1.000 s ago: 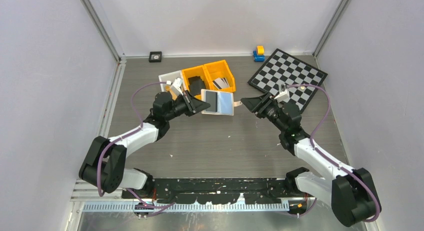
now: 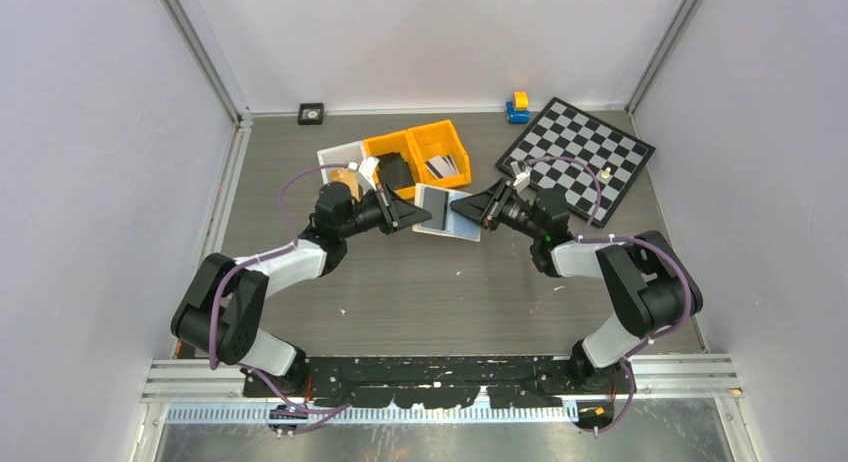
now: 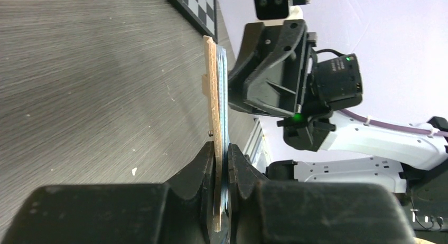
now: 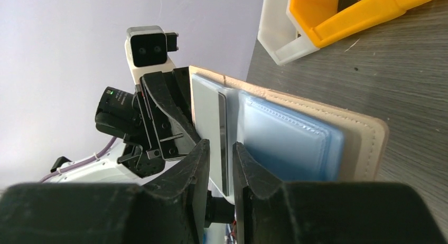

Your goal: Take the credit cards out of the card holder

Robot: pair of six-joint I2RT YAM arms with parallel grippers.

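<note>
Over the middle of the table hangs the tan card holder (image 2: 417, 223), lying open like a book. My left gripper is shut on its left side. A light blue face (image 4: 288, 133) covers the right half, under clear plastic; a grey panel (image 4: 208, 117) with a dark edge fills the other half. My right gripper is at the holder's face, its fingers a little apart. The dark edge shows between its fingertips; contact cannot be told. In the left wrist view the holder (image 3: 212, 91) appears edge-on, the right gripper close against its blue side.
Behind the holder stands an orange box (image 2: 458, 180) with several cards (image 2: 441, 167) in one compartment and a black item (image 2: 394, 172) in another; a white tray (image 2: 327, 158) adjoins it. A chessboard (image 2: 560, 152) lies at the back right. The table's front half is clear.
My right gripper has moved left from beside the holder's right edge to over its blue half, and the tan tab it was at is now at the holder's back. The holder has shifted slightly right with my left gripper.
</note>
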